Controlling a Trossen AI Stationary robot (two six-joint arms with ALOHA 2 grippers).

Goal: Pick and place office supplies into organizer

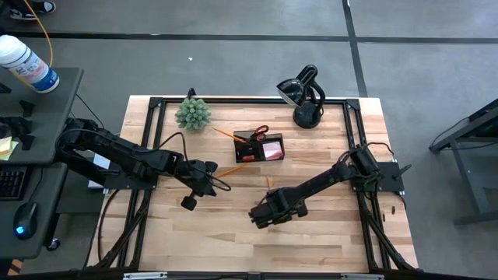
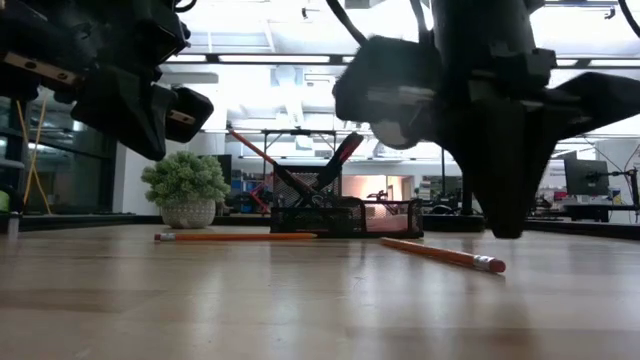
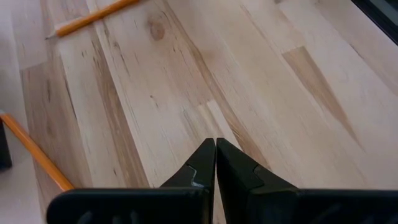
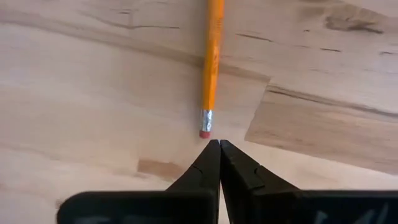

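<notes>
One orange pencil [image 4: 212, 62] lies flat on the table, its pink eraser end just beyond the tips of my right gripper in the right wrist view. That gripper is shut with nothing between its fingers. A second pencil [image 2: 235, 236] rests on the table close to the black mesh organizer [image 2: 345, 215]. Inside the organizer stand a pencil [image 1: 226, 134] and red-handled scissors [image 1: 261, 131]. My left gripper is shut and empty above bare wood, with both loose pencils to its left in the left wrist view.
A potted plant [image 1: 193, 114] stands left of the organizer, and a black desk lamp [image 1: 306, 97] is at the back right. Pink notes [image 1: 272, 150] sit in the organizer's front right compartment. The front of the table is clear between the arms.
</notes>
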